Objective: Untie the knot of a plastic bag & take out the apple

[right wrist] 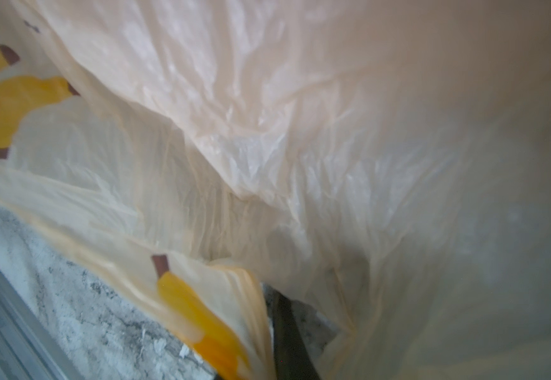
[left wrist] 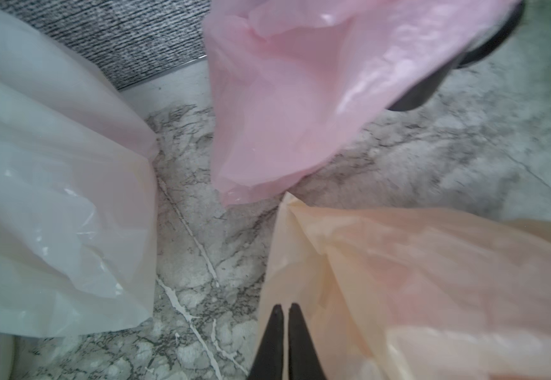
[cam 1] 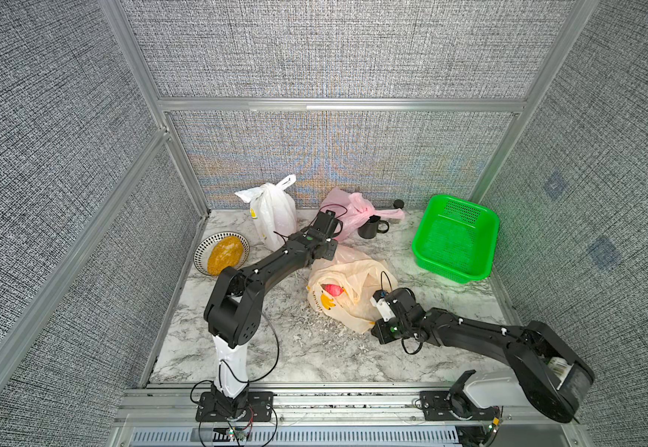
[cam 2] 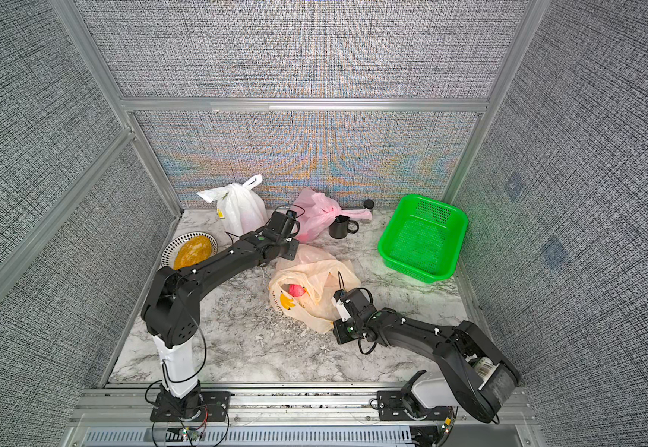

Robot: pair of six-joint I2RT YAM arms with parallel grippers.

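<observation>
A peach-coloured plastic bag (cam 1: 364, 287) with printed yellow bananas lies open-mouthed on the table. Inside its mouth shows a pinkish-red round thing (cam 1: 332, 289), apparently the apple. My left gripper is at the bag's far left side, its fingertips slightly parted with a thin gap between them. The peach film (left wrist: 414, 266) lies beneath and to the right of these fingers, and nothing shows held. At the bag's near right edge, my right gripper is shut on gathered film; its dark finger (right wrist: 291, 345) is partly covered by plastic.
A white tied bag (cam 1: 273, 212) and a pink tied bag (cam 1: 346, 212) stand at the back, with a dark mug (cam 1: 368, 228) by the pink one. A bowl (cam 1: 201, 257) with yellow bread is left. The green basket (cam 1: 454, 238) on the right is empty. White crumbs are scattered on the front table.
</observation>
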